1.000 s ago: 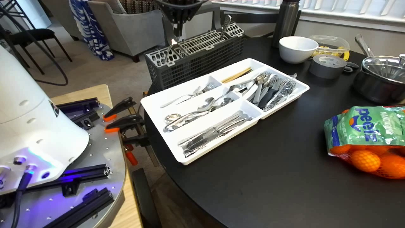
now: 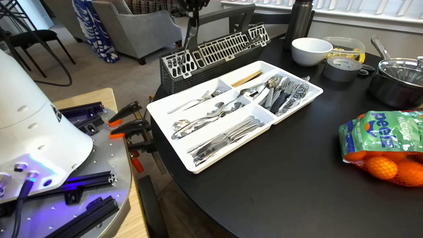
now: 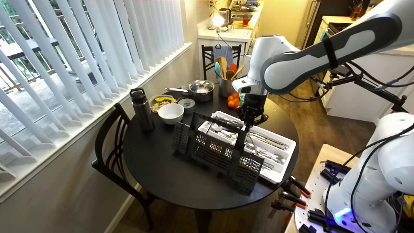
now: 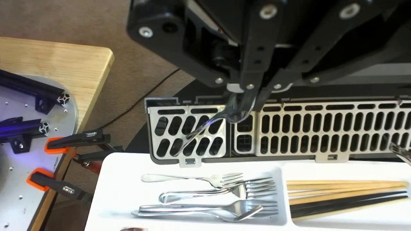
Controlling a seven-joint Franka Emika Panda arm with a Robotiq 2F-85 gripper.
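My gripper is shut on the upper end of a thin silver utensil [image 4: 210, 122], above the left section of the dark cutlery basket [image 4: 154, 156]. The utensil's handle slants down over the slotted grey lid; whether it is a fork or a spoon is unclear. In exterior view 1 the basket [image 2: 214, 69] leans towards the white cutlery tray [image 2: 158, 110], its lid facing the tray. A fork [image 4: 402, 153] pokes out at the basket's other end. Sorted in the tray are forks [image 4: 235, 208], chopsticks [image 4: 343, 187], spoons [image 2: 214, 115] and knives [image 2: 226, 140].
A white bowl [image 2: 310, 51], a grey tape roll [image 2: 343, 68], a pot [image 2: 400, 85] and a steel bottle [image 2: 297, 23] stand farther back. A bag of mandarins [image 2: 380, 135] lies at the right. Bare black table [image 2: 285, 178] lies in front of the tray.
The basket has gone from upright to tilted towards the tray, shifting slightly right. My gripper has risen and moved a little right, with the utensil now higher below it.
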